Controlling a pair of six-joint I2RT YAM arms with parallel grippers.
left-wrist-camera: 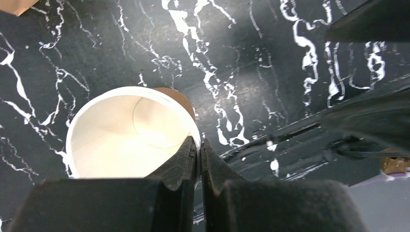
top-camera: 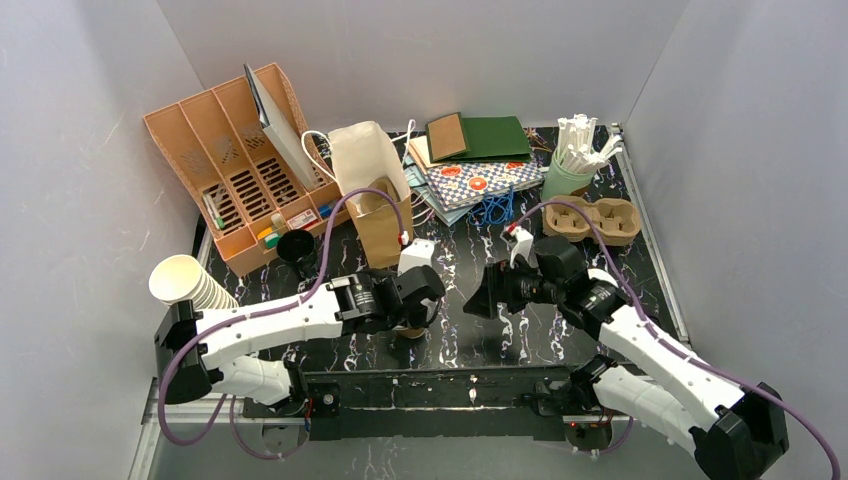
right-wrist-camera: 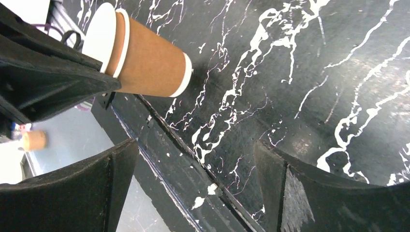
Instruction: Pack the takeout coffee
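In the left wrist view, my left gripper is shut on the rim of a paper cup (left-wrist-camera: 116, 135) with a white inside. The right wrist view shows the cup's brown side (right-wrist-camera: 152, 63); it looks tilted, with a second white rim at its mouth. My right gripper stands open to the right of that cup, empty. Behind, in the top view, stands the kraft bag (top-camera: 380, 240) with its white handles.
The cup stack (top-camera: 177, 280) is at far left, the organiser (top-camera: 185, 135) at back left. Folded paper bags (top-camera: 485, 140), a straw holder (top-camera: 563, 182) and a carton cup carrier (top-camera: 617, 222) line the back and right. The front middle counter is clear.
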